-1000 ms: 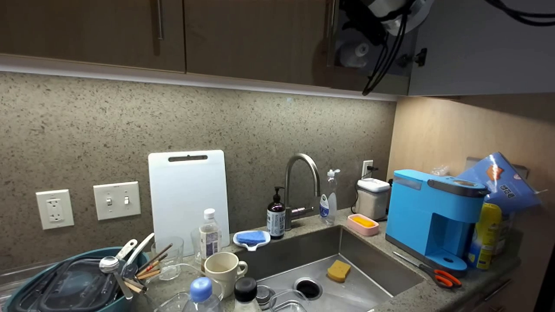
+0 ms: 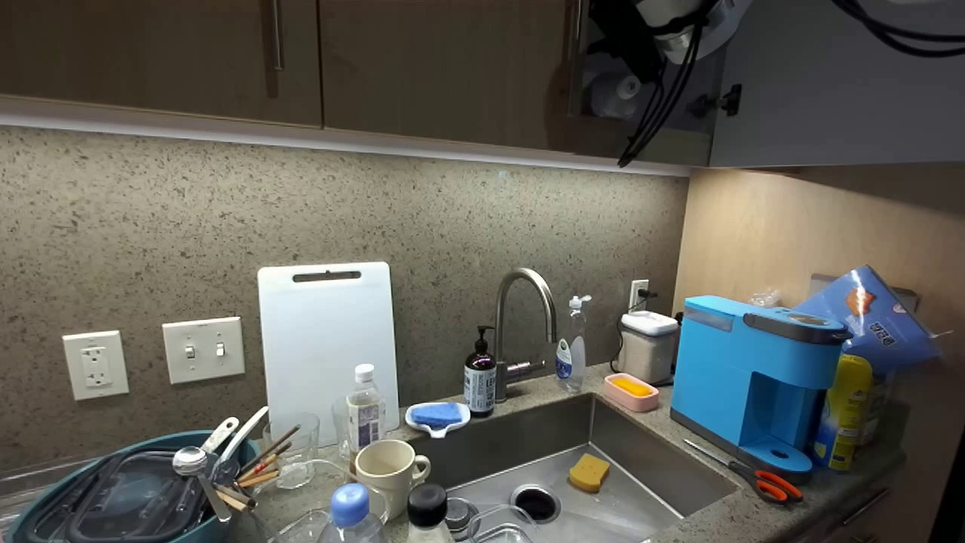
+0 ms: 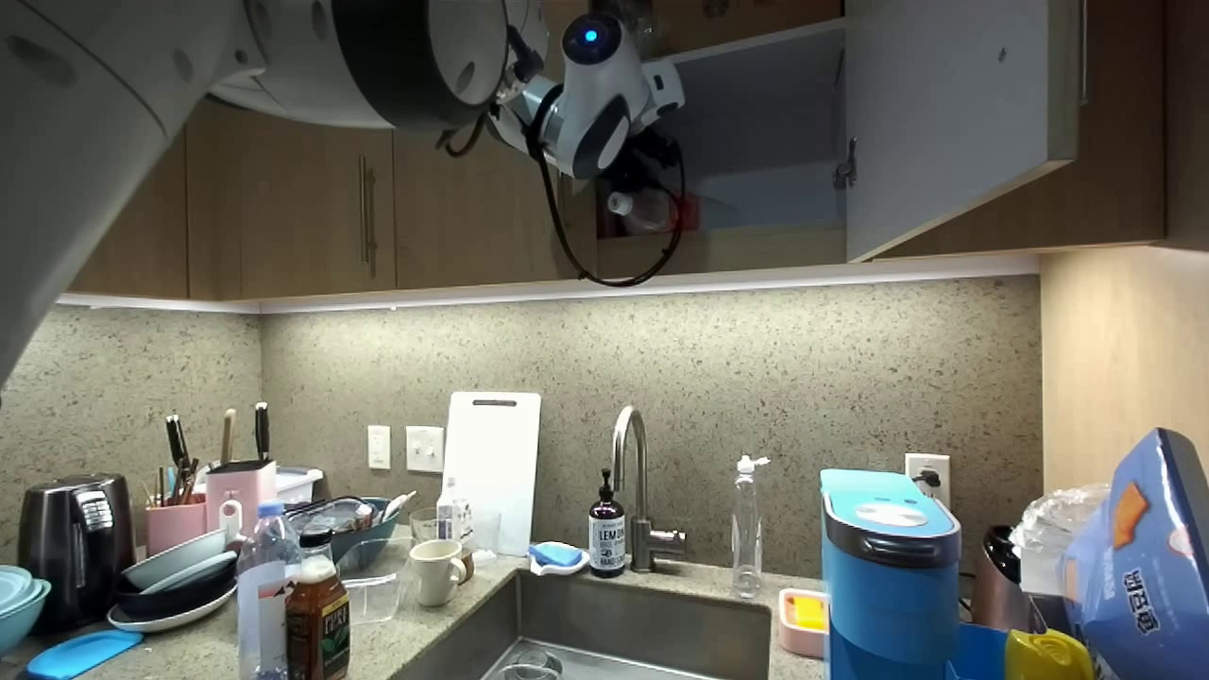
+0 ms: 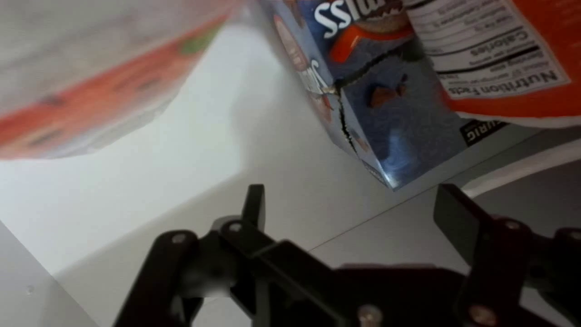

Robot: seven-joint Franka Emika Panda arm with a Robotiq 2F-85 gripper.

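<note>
My gripper reaches into the open upper cabinet, its two dark fingers spread wide with nothing between them in the wrist view. Beyond the fingertips stands a dark blue Swiss Miss box [image 4: 397, 114] with a torn, creased side. An orange packet [image 4: 523, 65] with a nutrition label overlaps the box at the upper right. Close to the camera at upper left, a blurred white and orange package [image 4: 109, 76] fills the corner. In the second exterior view the arm's wrist [image 3: 595, 113] hides much of the cabinet's left part.
The cabinet door [image 3: 963, 113] hangs open to the right of the arm. A clear bottle [image 3: 640, 210] lies low in the cabinet, below the wrist. On the counter underneath are the sink [image 2: 624, 452], a blue coffee maker [image 2: 760, 380] and a faucet [image 2: 525, 326].
In the first exterior view the arm's wrist and its hanging cables have shifted slightly left. The counter objects and cabinet door stand as before.
</note>
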